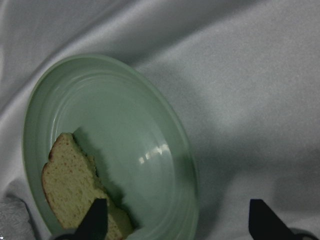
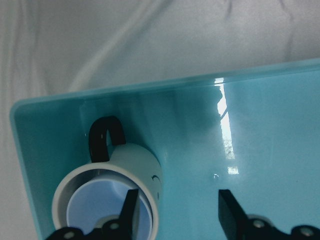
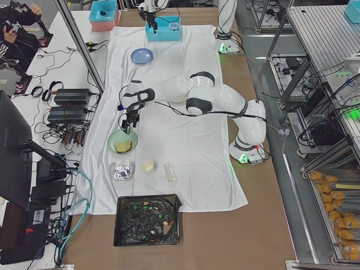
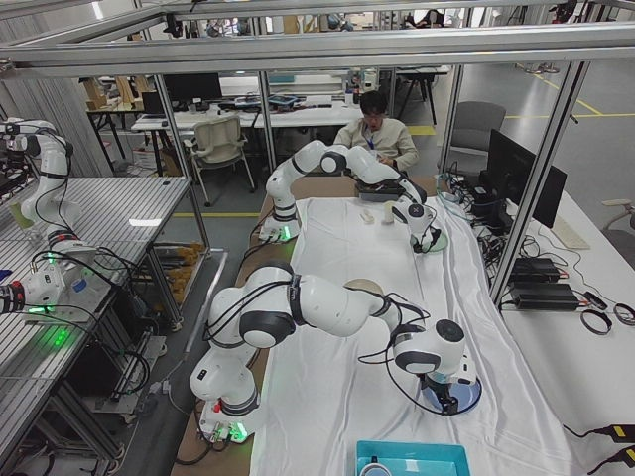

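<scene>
My left gripper hangs open over a green plate (image 1: 135, 95) holding a slice of bread (image 1: 75, 185); it also shows above that plate in the camera left view. My right gripper is open over a teal bin (image 2: 260, 125). Inside the bin a white mug (image 2: 145, 167) with a black handle holds a pale blue cup (image 2: 100, 200).
In the camera left view a blue plate (image 3: 142, 55), a foil-wrapped item (image 3: 121, 170), a cream cup (image 3: 147, 166) and a white object (image 3: 170, 171) lie on the cloth. A black tray (image 3: 147, 220) stands at the near end.
</scene>
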